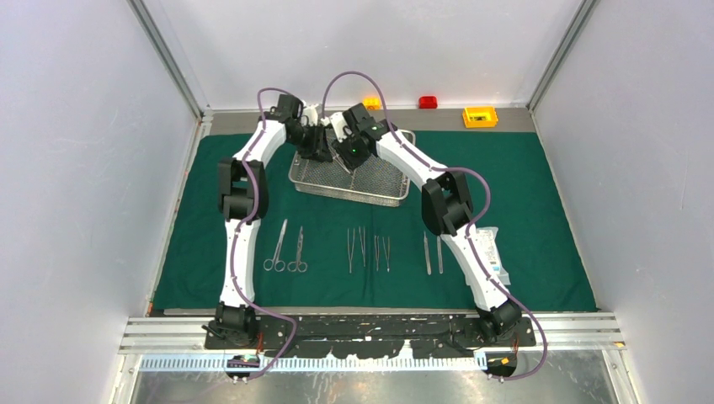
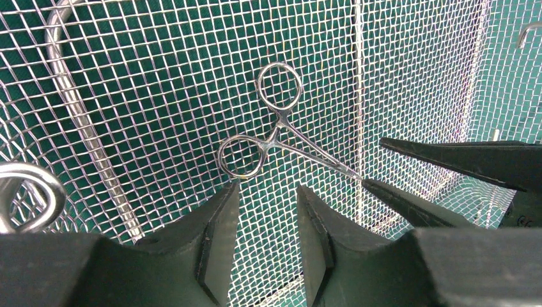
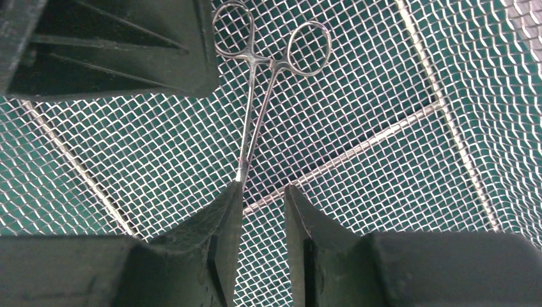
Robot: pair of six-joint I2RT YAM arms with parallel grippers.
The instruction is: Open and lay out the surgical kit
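A silver ring-handled clamp [image 2: 279,128] lies on the wire mesh floor of the basket [image 1: 352,197]. In the left wrist view its rings sit ahead of my left gripper, which is part open with only mesh between its fingers. From the right side of that view, the two dark right fingers [image 2: 441,157] reach in, one tip close to the clamp's point. My right gripper stands open; the clamp's tip ends near its left fingertip. The left gripper's dark body covers the upper left of the right wrist view, beside one ring.
Two pairs of scissors [image 1: 280,248], several tweezers [image 1: 351,251] and two slim handles [image 1: 427,254] lie along the front of the green cloth [image 1: 522,185]. A clear packet [image 1: 491,255] lies partly under the right arm. Yellow [image 1: 480,117] and red bins [image 1: 428,102] stand behind.
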